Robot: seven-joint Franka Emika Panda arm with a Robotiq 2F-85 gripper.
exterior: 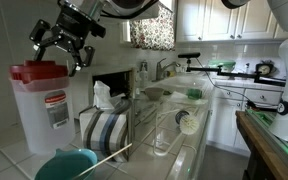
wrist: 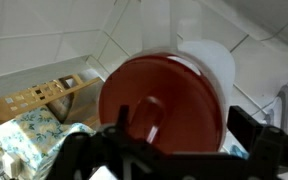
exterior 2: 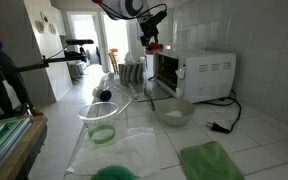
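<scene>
A white container (exterior: pixel 46 118) with a red lid (exterior: pixel 41 71) stands upright at the left in exterior view 1, against the tiled wall. Just above the lid, my gripper (exterior: pixel 58 60) is open, its fingers spread and pointing downward. From the wrist, the round lid (wrist: pixel 156 88) fills the middle, with a raised part across its top and the container's white handle beside it. The open gripper frames the lid's near side, and nothing appears held. Far off in exterior view 2, the lid (exterior 2: pixel 156 47) shows beneath the gripper (exterior 2: pixel 152 36).
A striped holder (exterior: pixel 106 132) with a white cloth stands right of the container, and a teal bowl (exterior: pixel 68 164) is in front. A white toaster oven (exterior 2: pixel 206 75), a bowl (exterior 2: pixel 174 112) and a green cloth (exterior 2: pixel 211 162) occupy the counter.
</scene>
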